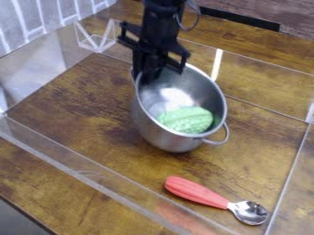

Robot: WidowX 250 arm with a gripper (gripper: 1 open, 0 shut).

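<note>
A steel bowl (164,98) with a side handle stands tilted near the middle, a pale green ridged object (185,119) lying inside it. My black gripper (149,72) reaches down from the top to the bowl's upper left rim and looks shut; whether the thin rim is between its fingertips is hard to tell. In the front right lies a spoon (199,193) with a red handle and a steel head.
The wooden surface (73,128) is bare on the left and in the front left. Clear plastic walls run round the area, along the left, front and right.
</note>
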